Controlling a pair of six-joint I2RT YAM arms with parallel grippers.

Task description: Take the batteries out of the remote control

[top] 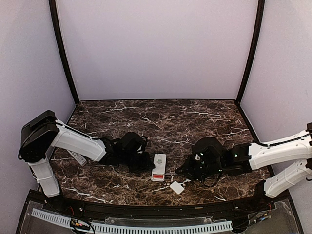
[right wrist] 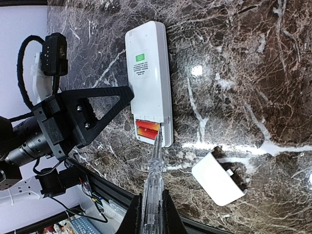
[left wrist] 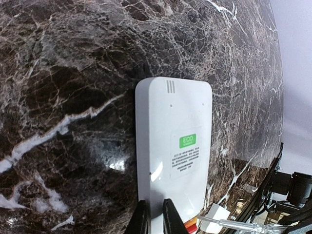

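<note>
A white remote control (top: 159, 163) lies face down on the marble table, its battery bay open, with red-orange batteries (right wrist: 146, 126) inside. My left gripper is shut on the remote's side, near the bay end. My right gripper is shut on a clear, slender tool (right wrist: 154, 170), whose tip reaches the batteries at the bay's edge. The detached white battery cover (right wrist: 216, 180) lies apart from the remote, beside the tool.
A second remote (top: 78, 158) lies at the far left, partly behind the left arm. The back of the marble table (top: 161, 117) is clear.
</note>
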